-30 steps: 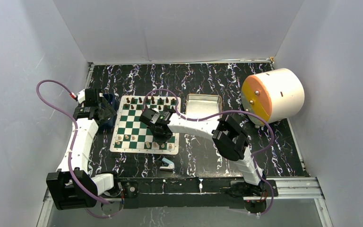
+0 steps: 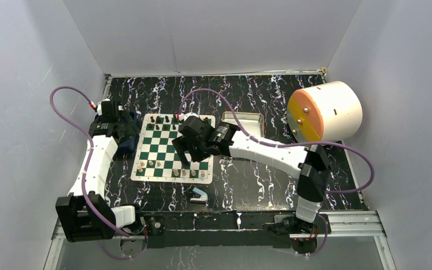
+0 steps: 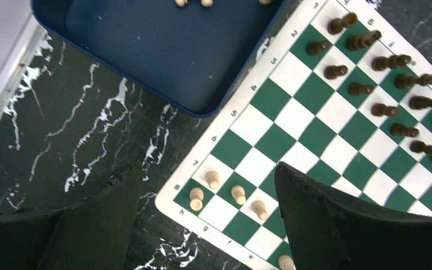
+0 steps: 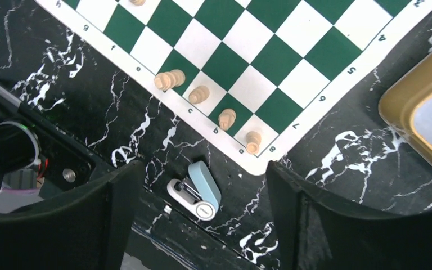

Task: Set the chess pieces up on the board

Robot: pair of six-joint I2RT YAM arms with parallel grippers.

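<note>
The green and white chessboard [image 2: 160, 149] lies flat on the marble table. Dark pieces [image 3: 391, 62] stand in two rows along its far side. Along the near edge stand several light pieces, among them a corner piece [image 4: 253, 143] and one on the opposite corner [image 3: 196, 198]. My left gripper hangs at the board's left side with its fingers apart and nothing between them. Further light pieces [image 3: 206, 3] lie in a blue tray [image 3: 199, 109]. Above the board's near right part, my right gripper is open and empty, partly covering the board in the top view.
A small blue and white tool [image 4: 199, 194] lies on the table before the board. To the board's right is a gold-rimmed tray [image 2: 262, 118]. A large orange and white drum [image 2: 332, 109] stands far right. Bare table lies between tray and drum.
My right gripper has risen and drawn slightly rightward from the near row, its fingers now visibly spread. The left arm has shifted slightly away from the near side. The pieces look unmoved.
</note>
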